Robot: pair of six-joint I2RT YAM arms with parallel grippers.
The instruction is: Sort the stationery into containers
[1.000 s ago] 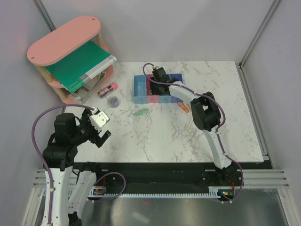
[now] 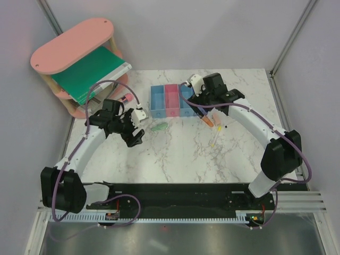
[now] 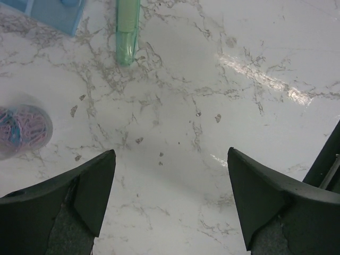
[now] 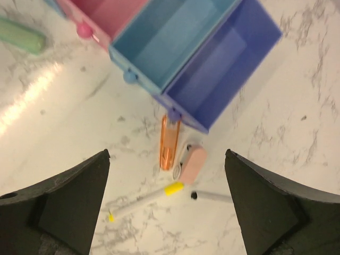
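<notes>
My left gripper stands open over bare marble, left of the green cutter (image 2: 159,127). That cutter (image 3: 127,32) and a round tub of paper clips (image 3: 24,127) show in the left wrist view. Open and empty, my right gripper hangs above the table at the right end of the bins. Below it in the right wrist view lie an orange cutter (image 4: 169,142), a pink eraser (image 4: 192,165), a yellow-ended white stick (image 4: 143,202) and a dark-tipped pen (image 4: 210,196). The compartments are light blue (image 2: 158,113), pink (image 2: 172,112), blue (image 4: 137,79) and dark blue (image 4: 199,116).
A pink shelf (image 2: 71,45) holding a green folder (image 2: 87,74) rises at the back left. Beside it lies a pink-and-dark item (image 2: 128,98), partly covered by the left arm. The front middle of the table is clear.
My right gripper has left the pink compartment and moved right, over the bins' right end. The left arm has swung up and to the right, now covering the clip tub in the top view.
</notes>
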